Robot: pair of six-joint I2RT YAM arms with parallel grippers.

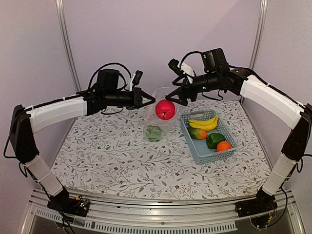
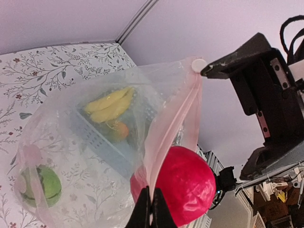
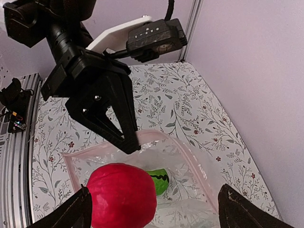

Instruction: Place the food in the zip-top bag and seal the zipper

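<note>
A clear zip top bag with a pinkish rim is held up, and a green food item shows at its bottom. My left gripper is shut on one side of the rim. In the bag's mouth is a red round fruit, partly behind the film in the left wrist view. My right gripper stands wide open above the fruit, its fingers apart from it. At the rim's far corner, a white slider sits close to a right fingertip.
The grey-blue basket stands right of the bag, holding bananas, a mango-like fruit, a green pepper and an orange. The patterned table is clear at the front and left.
</note>
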